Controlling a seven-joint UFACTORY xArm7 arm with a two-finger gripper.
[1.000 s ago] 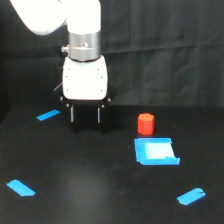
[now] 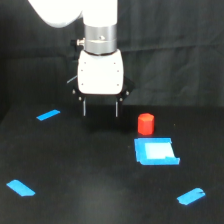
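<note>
My gripper (image 2: pixel 100 112) hangs at the upper left of the middle in the camera view, its thin dark fingers (image 2: pixel 117 106) set wide apart. Nothing shows between them. To the right of the gripper and lower in the picture, a red block (image 2: pixel 146 124) rests on the dark table, clear of the fingers. A white square edged with blue (image 2: pixel 157 152) lies flat just in front of the block.
Blue strips mark the table at the back left (image 2: pixel 48 115), front left (image 2: pixel 20 188) and front right (image 2: pixel 191 196). Between them the dark surface is bare. A black curtain (image 2: pixel 170 60) closes off the back.
The arm and open gripper have shifted right, closer to the red block, and sit slightly higher in the picture. The block, the blue-edged square and the strips have stayed put.
</note>
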